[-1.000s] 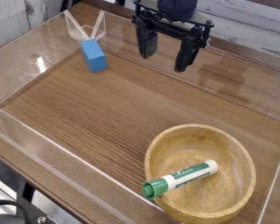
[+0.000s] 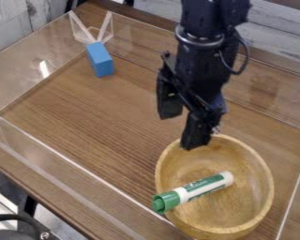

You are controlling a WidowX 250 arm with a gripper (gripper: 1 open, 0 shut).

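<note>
My black gripper (image 2: pixel 182 112) is large in the upper middle of the camera view, reaching down over the wooden table with its fingers open. Below it, toward the front right, is a tan oval bowl (image 2: pixel 246 217) holding a white tube with a green cap (image 2: pixel 193 191). The fingertips are above the bowl's far side. I see nothing held between them.
A small blue block (image 2: pixel 100 59) stands at the back left, near a white forked object (image 2: pixel 90 26). The left and middle of the wooden table (image 2: pixel 78 141) are clear. White edges border the table at the back and left.
My gripper has come forward and down from the back of the table toward the bowl, looking larger. The bowl, tube and blue block have not moved.
</note>
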